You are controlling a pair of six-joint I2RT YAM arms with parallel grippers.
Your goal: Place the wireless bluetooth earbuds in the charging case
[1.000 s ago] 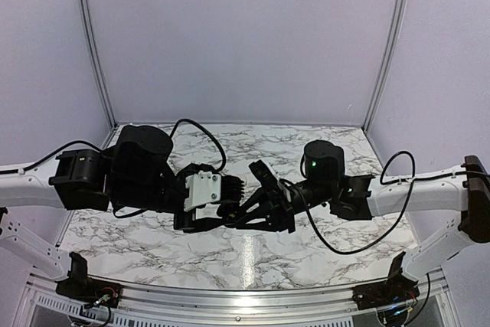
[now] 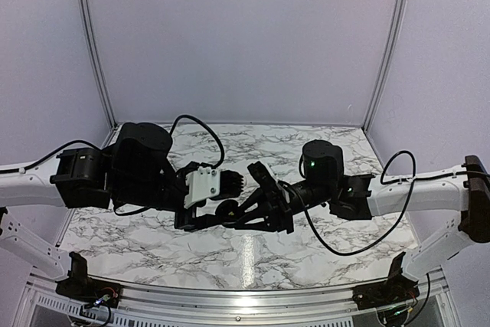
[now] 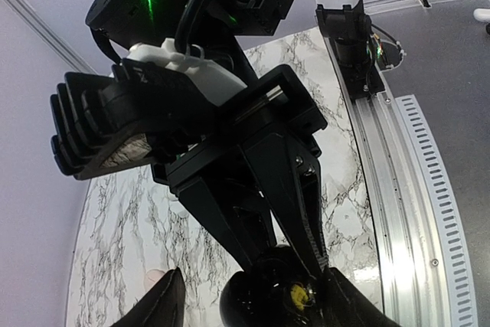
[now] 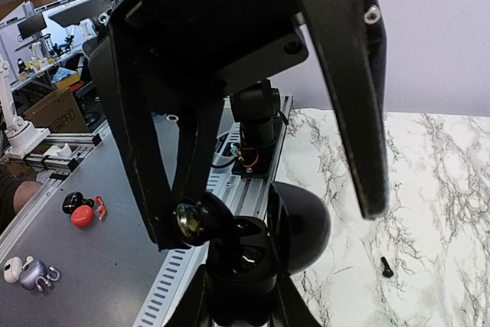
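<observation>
The black charging case (image 4: 241,281), its lid (image 4: 302,227) raised, is in my right gripper, which is shut on it above the table. A black-and-gold earbud (image 4: 200,221) sits at the case's top in the right wrist view; whether it is seated I cannot tell. My left gripper is around the case with fingers parted; one fingertip is beside the earbud, and the other stands apart, to the right in the right wrist view.
The marble table (image 2: 306,258) is clear around the arms apart from a small dark piece (image 4: 387,267), a pale pink round item and a small white one. Other earbud sets (image 4: 83,214) lie on the grey surface outside the rail. Walls bound the back and sides.
In the top view my left gripper has shifted very slightly, and more of the black case shows between the grippers. The right arm is almost unchanged.
</observation>
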